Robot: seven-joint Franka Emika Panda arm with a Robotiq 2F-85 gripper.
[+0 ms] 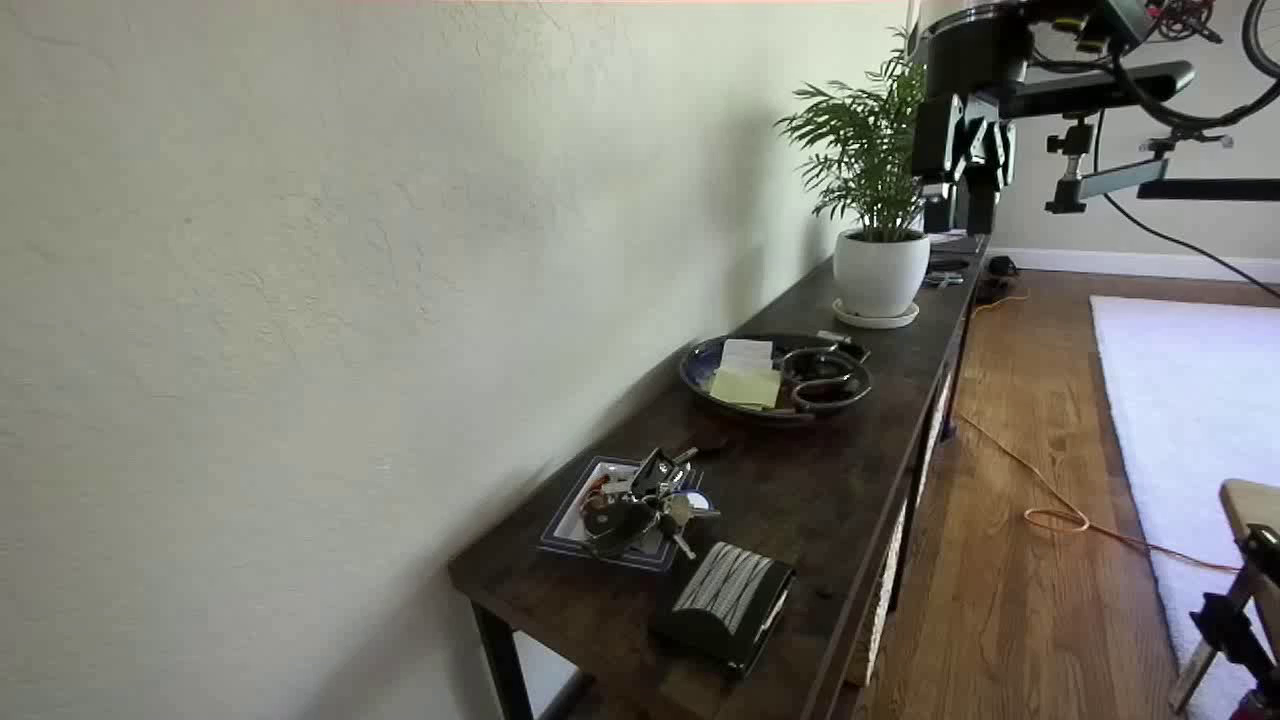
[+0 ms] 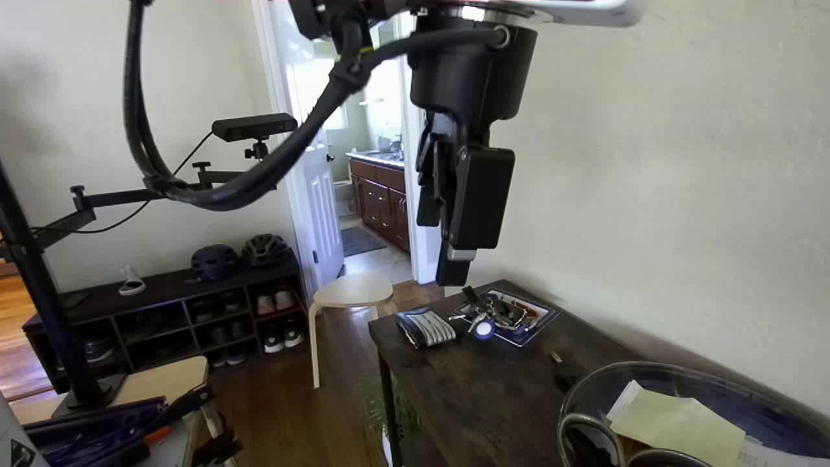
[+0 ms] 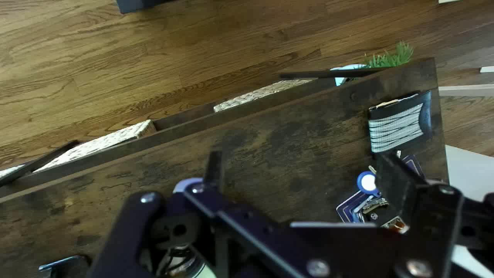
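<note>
My gripper is open and empty, its two fingers spread wide in the wrist view. It hangs pointing down above the dark wooden console table (image 3: 278, 143), clear of everything on it. In exterior view 2 the gripper (image 2: 459, 264) shows side-on. A black wallet with a striped grey panel (image 1: 726, 588) lies near the table's end. Beside it, keys with a round blue-and-white tag (image 2: 484, 329) are heaped on a small blue-edged tray (image 1: 564, 528). One finger partly hides the tray (image 3: 349, 206) in the wrist view.
A dark bowl (image 1: 689, 374) holds pale and yellow paper notes (image 1: 744, 386) and looped, metallic-looking items. Behind it stands a palm in a white pot (image 1: 882, 276). The wall (image 1: 360, 300) runs along one long side. Between keys and bowl the tabletop is mostly bare. A stool (image 2: 354, 290) stands beyond the table.
</note>
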